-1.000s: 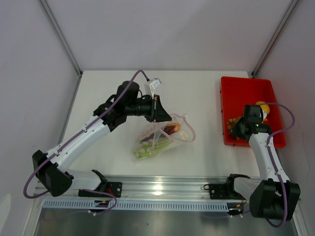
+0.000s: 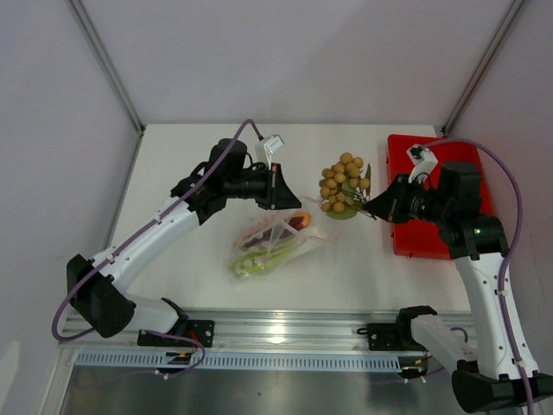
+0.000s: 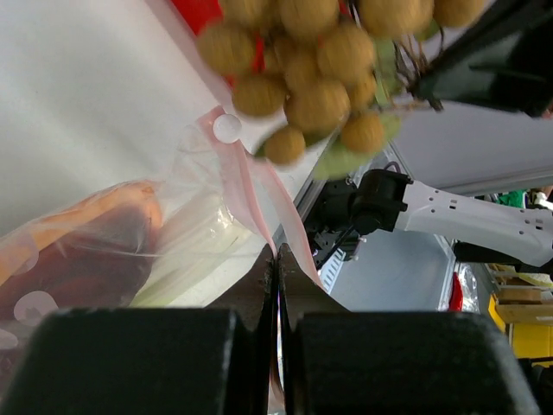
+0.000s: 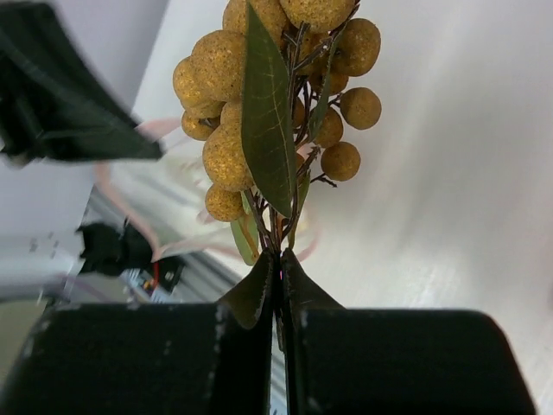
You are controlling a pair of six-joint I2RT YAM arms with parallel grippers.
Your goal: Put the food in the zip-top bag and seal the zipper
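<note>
The zip top bag (image 2: 263, 251) lies on the white table holding long green food and orange-brown food. My left gripper (image 2: 285, 201) is shut at the bag's pink zip edge (image 3: 298, 233), pinching it. My right gripper (image 2: 376, 207) is shut on the stems of a bunch of round yellow-brown fruit (image 2: 344, 177) with green leaves (image 4: 268, 130). The bunch hangs beside and above the bag's opening, seen close in both wrist views.
A red tray (image 2: 432, 242) stands at the right of the white table. The table's back and left are clear; a metal rail (image 2: 276, 316) runs along the front edge.
My right gripper has moved left out of the red tray, carrying the fruit bunch to beside the bag. My left gripper has barely moved.
</note>
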